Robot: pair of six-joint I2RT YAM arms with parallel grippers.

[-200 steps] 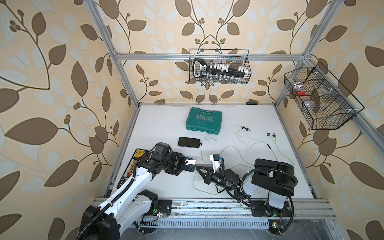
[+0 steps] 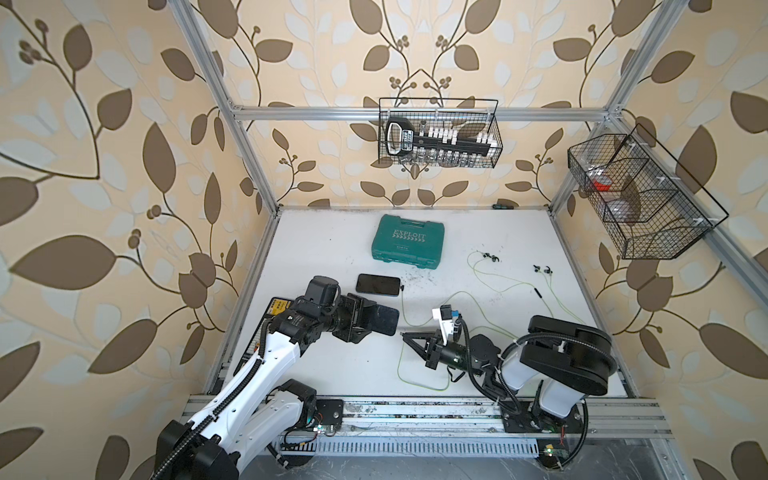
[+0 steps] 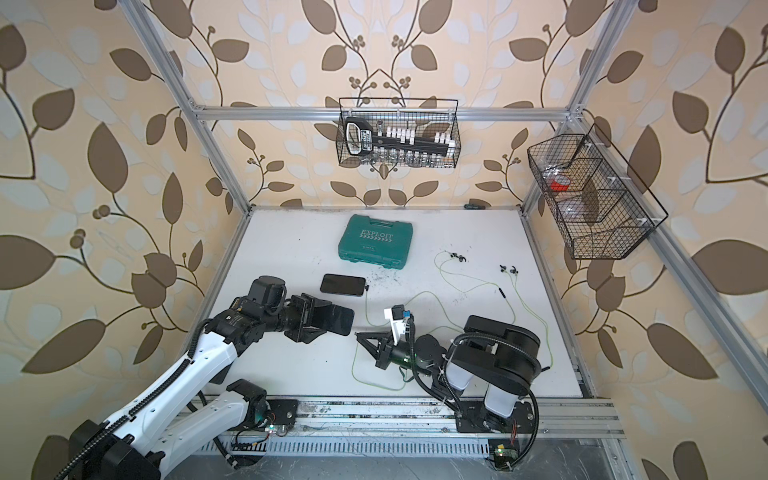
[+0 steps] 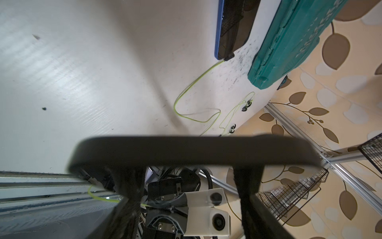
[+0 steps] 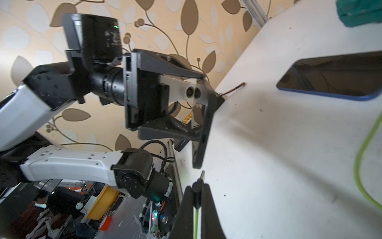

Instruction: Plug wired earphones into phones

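My left gripper is shut on a dark phone, held above the table. In the left wrist view this phone is a blurred dark bar across the fingers. The right wrist view shows the held phone nearly edge-on. My right gripper is shut on a slim black earphone plug, its metal tip pointing toward the phone and a green cable trailing below. Plug and phone look apart, with the tip just below the phone's lower corner. The phone's socket cannot be made out.
A second phone lies flat, with a black plug and green cable at its right end. Behind it sits a green case. Earbuds and loose green cable spread over the right side. The table's left rear is clear.
The left gripper has shifted slightly right and up in view with its phone, whose screen has turned from bright glare to dark. The right arm has drawn back to the right, widening the gap.
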